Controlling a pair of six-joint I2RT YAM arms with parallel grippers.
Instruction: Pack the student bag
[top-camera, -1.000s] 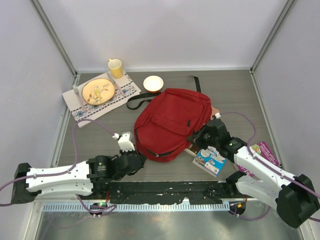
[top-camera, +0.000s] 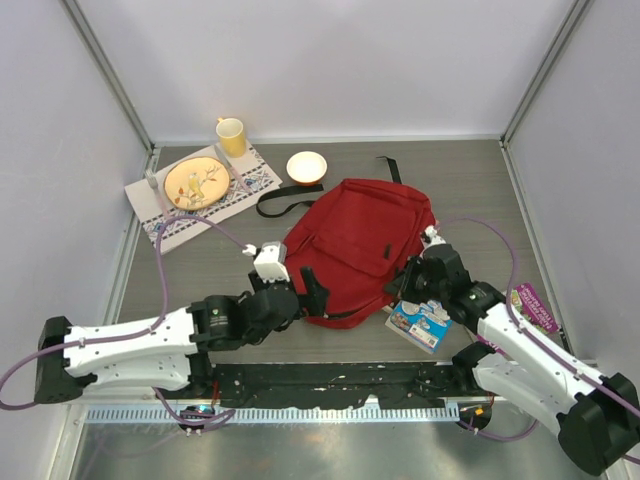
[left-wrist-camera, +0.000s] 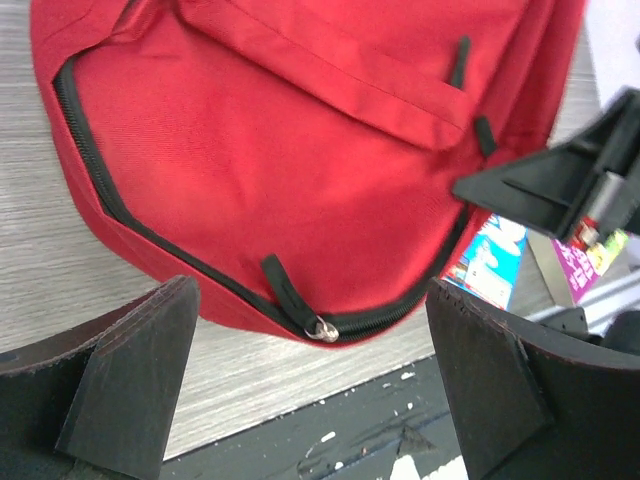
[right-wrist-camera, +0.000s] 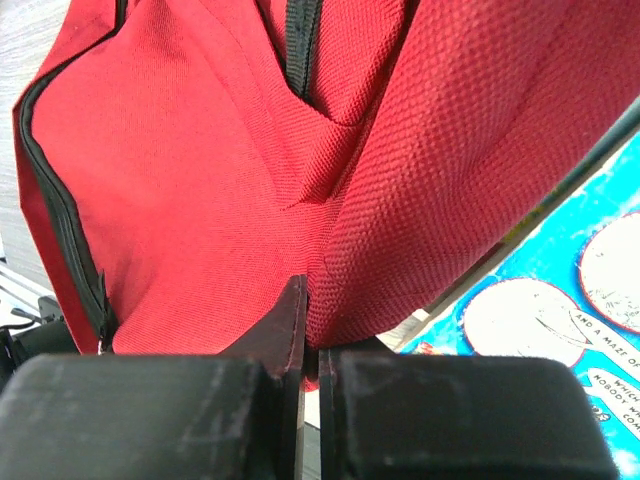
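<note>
A red backpack lies on the table, its black zipper curving along the near edge. The zipper's pull tab shows between the spread fingers of my left gripper, which is open over the bag's near left part and holds nothing. At the bag's right edge my right gripper is shut on a fold of the red fabric. Below the right arm lies a blue book; a pink book is farther right, partly hidden by that arm.
At the back left, a patterned mat carries a round plate and a yellow mug. A white bowl stands behind the bag, by its black strap. Bare table lies left of the bag.
My left gripper has moved right and up from the front left to over the bag's near edge. The bag has shifted to the right, with the right gripper keeping at its right edge.
</note>
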